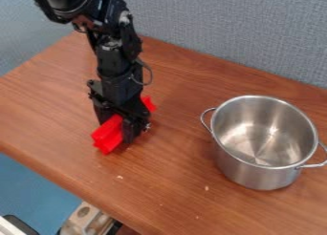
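Observation:
A bright red object (107, 137) lies on the wooden table, left of centre. The black gripper (124, 117) is down over it and shut on it, with red showing on either side of the dark fingers. A stainless steel pot (243, 162) with two side handles stands to the right, apart from the gripper, and looks empty inside.
The wooden tabletop (179, 191) is clear around the gripper and in front of the pot. A grey wall (230, 38) runs behind. The table's left front edge drops to a blue surface (32, 191), with a few small items at the bottom left.

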